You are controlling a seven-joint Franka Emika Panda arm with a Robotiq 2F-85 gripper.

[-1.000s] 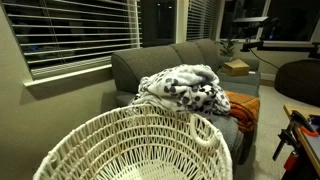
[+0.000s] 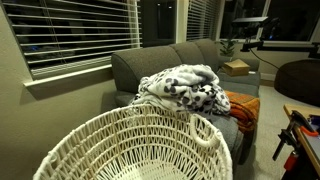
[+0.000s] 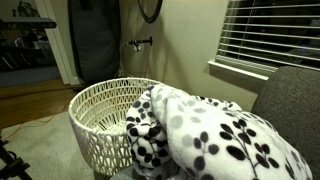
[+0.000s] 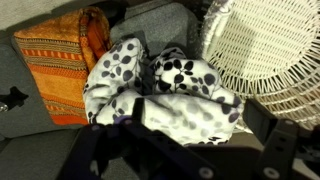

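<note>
A white blanket (image 2: pixel 183 88) with dark leaf shapes lies heaped on the grey couch, beside the basket. The white woven basket (image 2: pixel 135 145) stands in front, and its visible inside is empty. In the second exterior view the blanket (image 3: pixel 215 135) fills the right foreground, its left part overlapping the basket (image 3: pixel 100 115) from this angle. Looking down in the wrist view, I see the blanket (image 4: pixel 165 95) in the middle and the basket (image 4: pixel 265 55) at upper right. My dark gripper appears open over the blanket, its parts spread apart; contact cannot be judged. Neither exterior view shows it clearly.
An orange patterned cloth (image 4: pixel 62 65) lies on the couch right of the blanket. Farther along the couch (image 2: pixel 145 65) is a cardboard box (image 2: pixel 236 68). A wooden table (image 2: pixel 305 120) borders the right side. The wall with blinds stands behind.
</note>
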